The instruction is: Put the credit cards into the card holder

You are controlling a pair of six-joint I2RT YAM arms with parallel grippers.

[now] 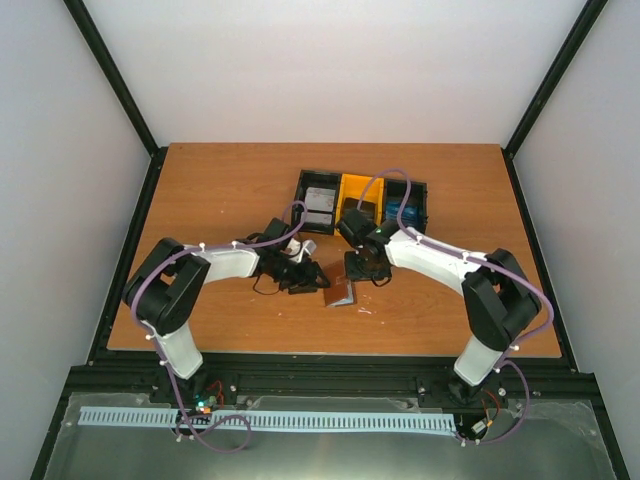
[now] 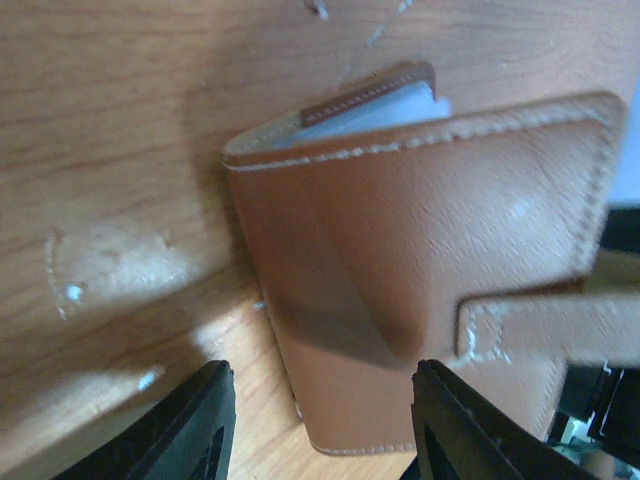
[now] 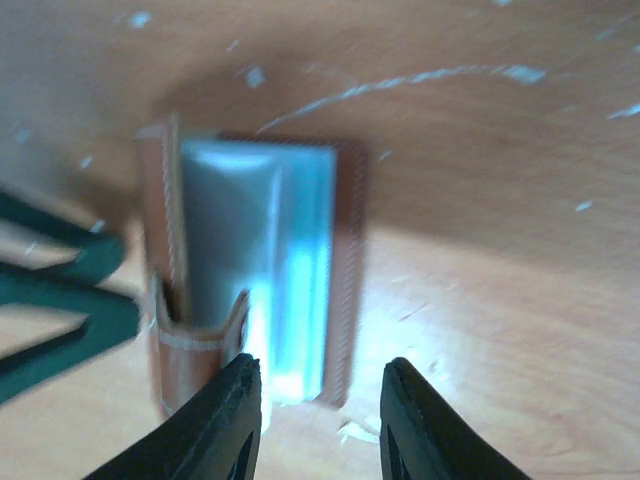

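The brown leather card holder (image 1: 338,287) lies on the table between my two grippers, partly opened. In the left wrist view its cover (image 2: 400,240) is tilted up, with a strap at its lower right and a pale sleeve showing inside. From the right wrist side, clear bluish sleeves (image 3: 300,270) show beside the raised cover. My left gripper is open at the holder's cover. My right gripper is open as well, close over the sleeve side, with no card between its fingers. White cards (image 1: 319,205) and blue cards (image 1: 404,214) lie in the tray.
Behind the holder stands a tray with black outer compartments and a yellow middle one (image 1: 372,188) holding something dark. Both arms are close together around the holder. Table space is free at far left and far right.
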